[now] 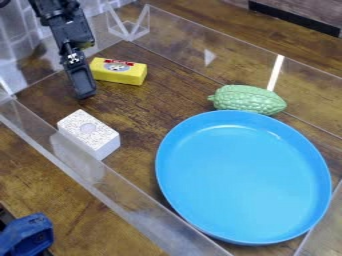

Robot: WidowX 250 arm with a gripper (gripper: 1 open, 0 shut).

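Note:
My gripper (79,78) is at the upper left, reaching down low over the wooden floor of a clear-walled enclosure, just left of a yellow box (118,71) with a red-and-white label. Its fingertips are dark and small, with no object visible between them; it appears open. A white speckled block (88,135) lies below it.
A large blue plate (242,178) fills the lower right, with a green bumpy gourd-like object (246,100) above it. Transparent walls border the area. A blue object (24,236) sits outside at the lower left. The middle floor is clear.

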